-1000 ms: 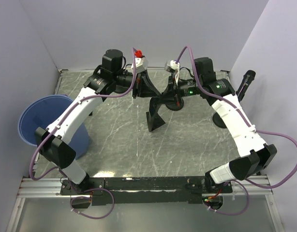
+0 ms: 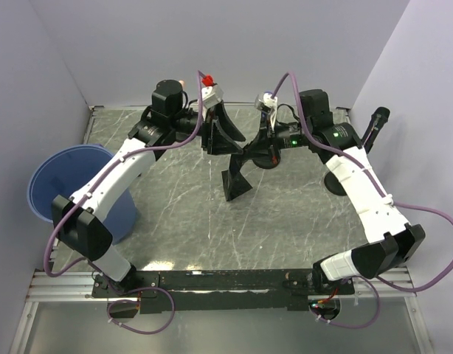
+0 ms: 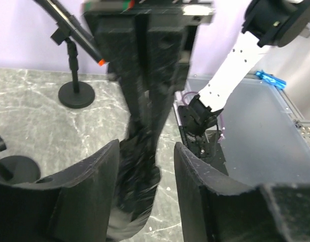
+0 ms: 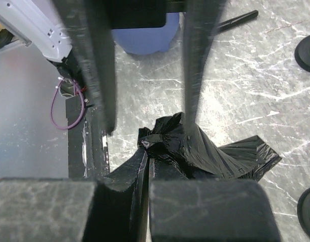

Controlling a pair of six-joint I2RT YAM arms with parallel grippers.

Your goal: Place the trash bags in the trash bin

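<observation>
A black trash bag [image 2: 234, 183] hangs above the marble tabletop at the centre, pinched in my right gripper [image 2: 252, 149], which is shut on it; in the right wrist view the bag [image 4: 205, 156] bunches up beyond the fingers. My left gripper [image 2: 225, 140] is just left of it, open, its fingertips [image 3: 186, 161] apart, with the bag [image 3: 132, 196] behind the gap and to its left in the left wrist view. The blue trash bin [image 2: 119, 221] stands at the left side of the table.
Black round stands [image 3: 76, 96] are at the back and right of the table. The front-centre tabletop is clear. A dark pen-like item [image 4: 238, 19] lies near the bin.
Both arms have shifted slightly in the top view, the left gripper a little down and left, away from the bag. The bag stays with the right gripper.
</observation>
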